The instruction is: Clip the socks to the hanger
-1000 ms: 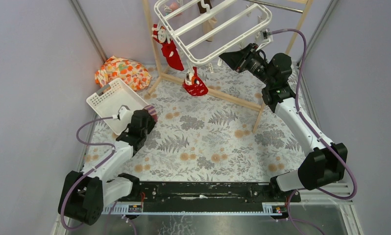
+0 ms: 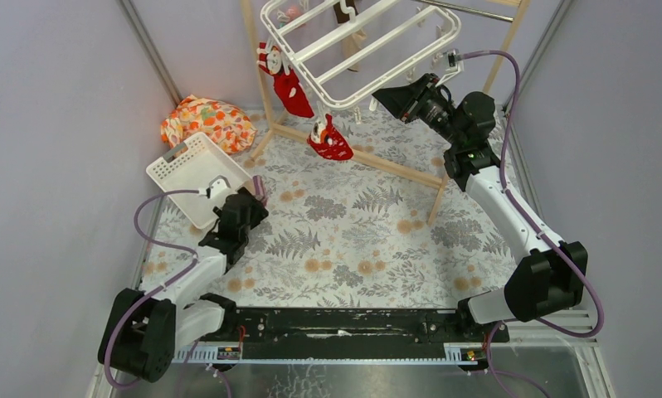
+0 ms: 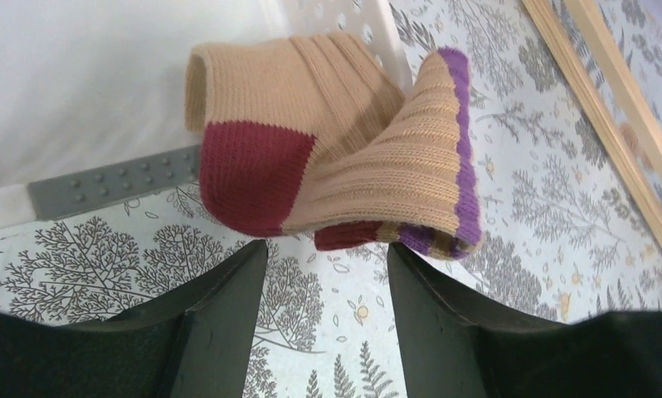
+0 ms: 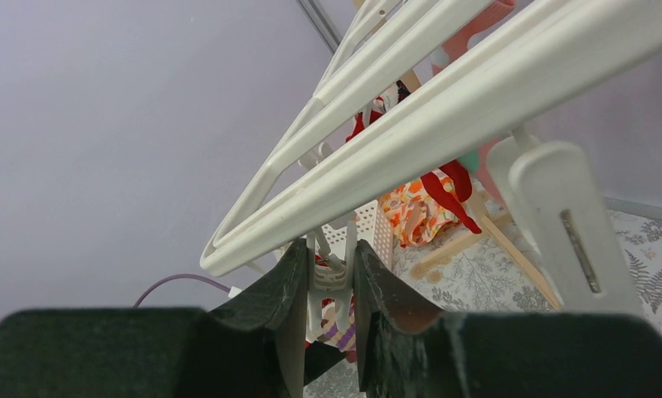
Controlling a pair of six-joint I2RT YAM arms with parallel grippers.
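My left gripper stands part open just short of a tan sock (image 3: 336, 149) with maroon and purple trim, which lies over the edge of the white basket (image 2: 187, 170). My right gripper is shut on a white clip (image 4: 330, 282) of the hanger (image 2: 361, 58), below its frame. Red socks (image 2: 286, 87) with white figures hang from the left part of the hanger, and a tan sock (image 2: 352, 46) hangs at the back.
An orange patterned cloth (image 2: 207, 124) lies behind the basket. A wooden stand (image 2: 394, 170) holds the hanger. The middle and front of the patterned floor are clear.
My left gripper has shifted slightly around the sock at the basket's edge. The lower red sock swings slightly. The right arm holds still.
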